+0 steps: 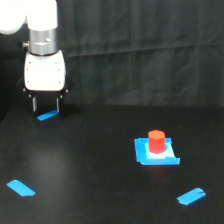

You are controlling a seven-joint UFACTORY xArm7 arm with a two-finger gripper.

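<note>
My gripper (46,104) points down at the upper left, its two dark fingers spread apart. A small blue piece (47,115) lies on the dark surface just below it; whether the fingers touch it I cannot tell. To the right, a red block (156,141) with angled sides sits on a white part (160,155) inside a blue square piece (143,157).
One loose blue strip (20,188) rests at the front left, another (191,196) at the front right. Between them the black table (100,180) is bare. A dark curtain (140,50) hangs behind.
</note>
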